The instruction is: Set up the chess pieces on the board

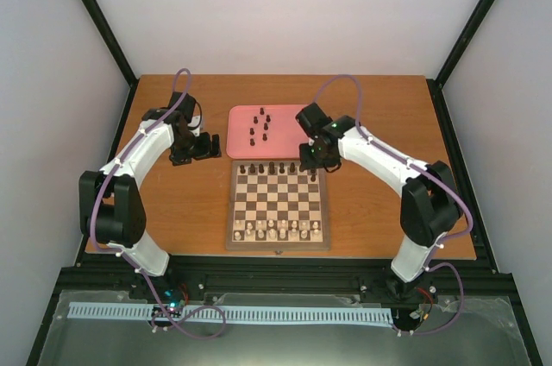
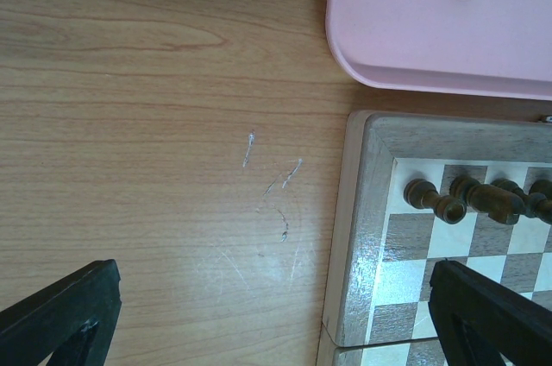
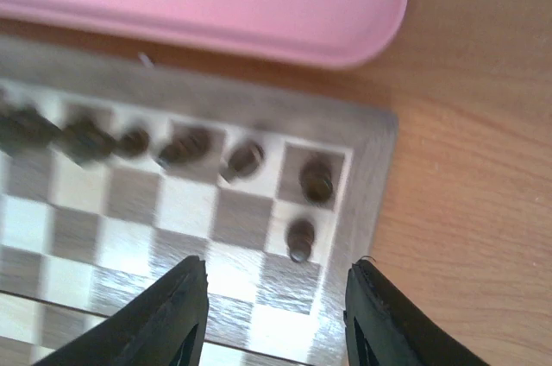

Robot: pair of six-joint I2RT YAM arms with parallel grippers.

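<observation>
On the chess board [image 1: 277, 205], white pieces [image 1: 277, 230] fill the two near rows, and dark pieces [image 1: 260, 168] stand along the far row. One dark pawn [image 3: 300, 239] stands upright on a light square in front of the dark corner piece [image 3: 316, 179], seen in the right wrist view. Above the board my right gripper is open, nothing between its fingers, the pawn free beyond them. My left gripper hangs open over bare wood left of the board, empty.
Behind the board lies a pink tray [image 1: 289, 135] with several dark pawns [image 1: 266, 127] standing in its left half. The right forearm passes over the tray's right edge. Bare table [image 1: 379, 219] shows on the right, and also left of the board.
</observation>
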